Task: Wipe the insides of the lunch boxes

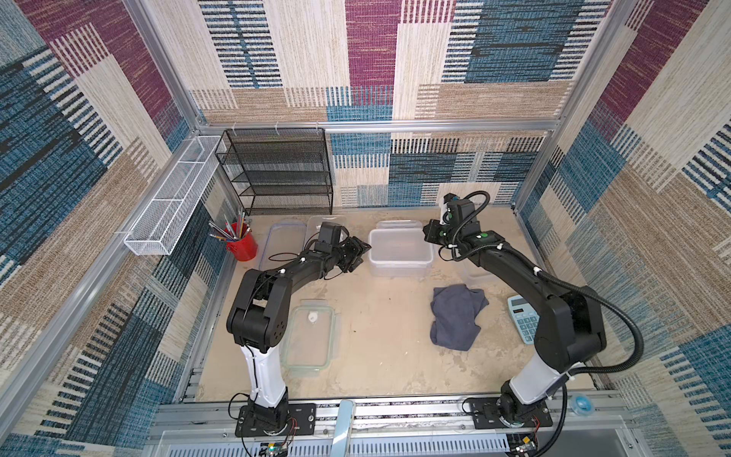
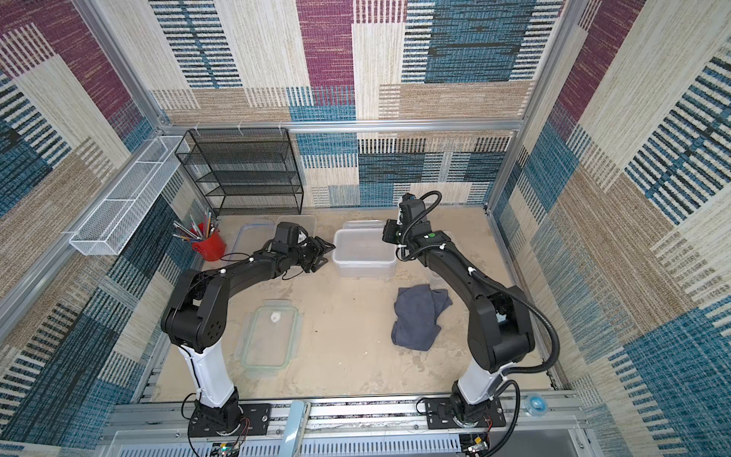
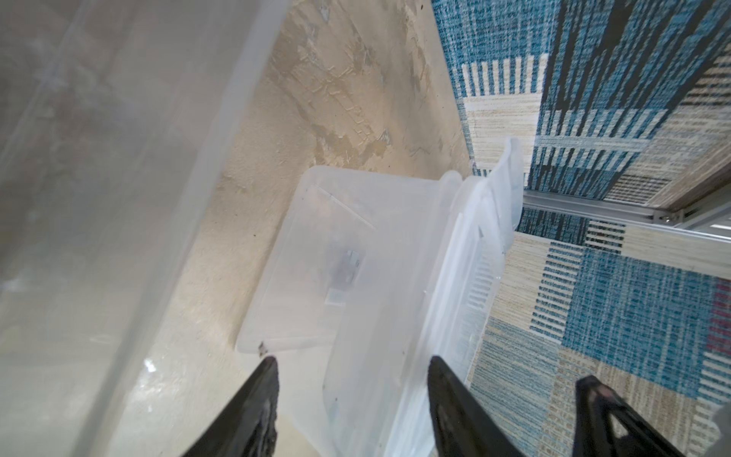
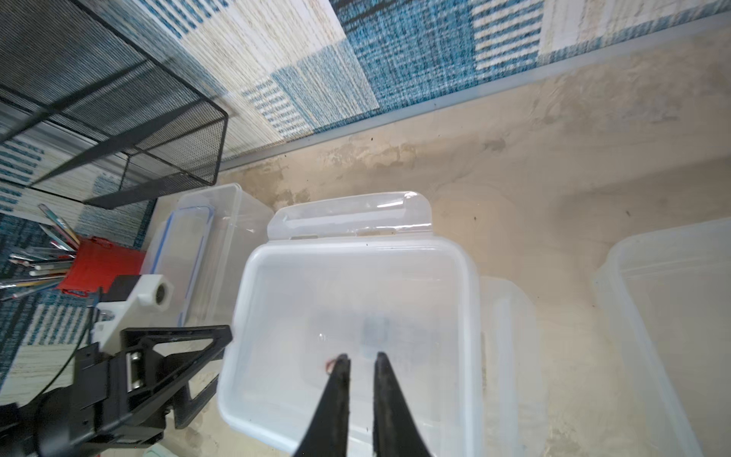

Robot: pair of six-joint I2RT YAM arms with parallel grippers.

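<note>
A lidded translucent lunch box [image 1: 399, 245] sits at the back middle, its lid flaps visible. My left gripper hangs at its left side, fingers part open around the near edge in the left wrist view; contact is unclear. My right gripper is over the box's top, fingers slightly apart, nothing visible between them. More clear boxes [image 4: 677, 320] stand to either side. A dark grey cloth [image 1: 457, 316] lies crumpled at front right.
A green-rimmed lid [image 1: 308, 335] lies front left. A red pen cup [image 1: 242, 245] and black wire rack [image 1: 274, 175] stand at back left, a calculator [image 1: 524, 318] at right. The front middle is clear.
</note>
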